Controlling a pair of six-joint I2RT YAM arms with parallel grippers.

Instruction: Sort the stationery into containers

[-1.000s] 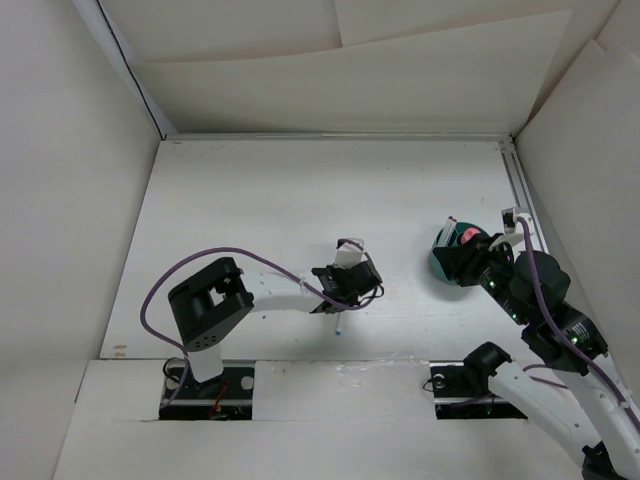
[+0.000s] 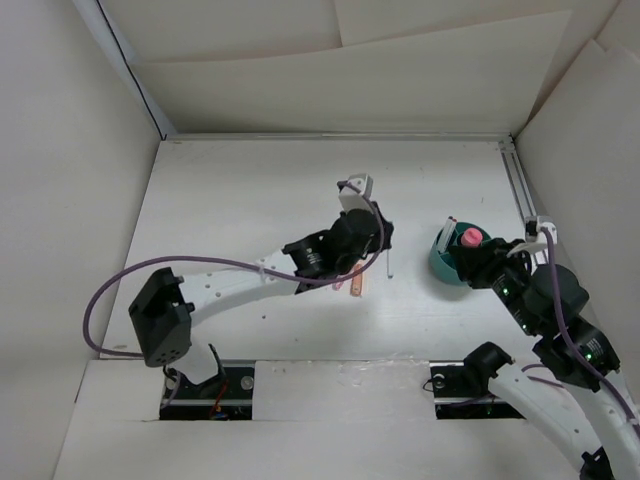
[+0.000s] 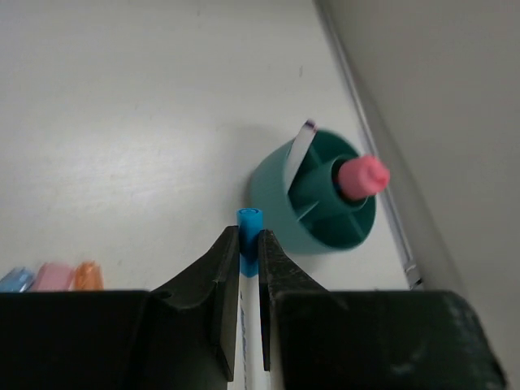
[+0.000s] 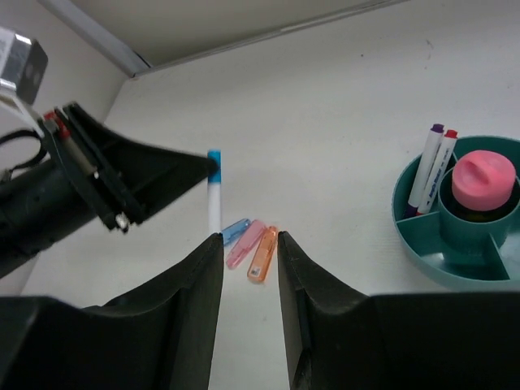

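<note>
My left gripper is shut on a white pen with a blue cap [image 3: 249, 227], held upright above the table left of the teal organizer [image 3: 280, 207]. That organizer [image 4: 439, 256] holds white markers [image 4: 426, 162] with purple and red caps and a pink object [image 4: 481, 180]. An orange item [image 4: 262, 256], a pink one [image 4: 244, 248] and a blue one [image 4: 236, 229] lie on the table. My right gripper hangs in front of the organizer, fingers parted, with nothing visible between them.
The white table [image 2: 230, 185] is clear at the back and left. Pale walls [image 2: 570, 150] border it on the right and back.
My left gripper has risen and moved toward the back right with the pen, uncovering the items on the table. The right arm has shifted slightly to the right.
</note>
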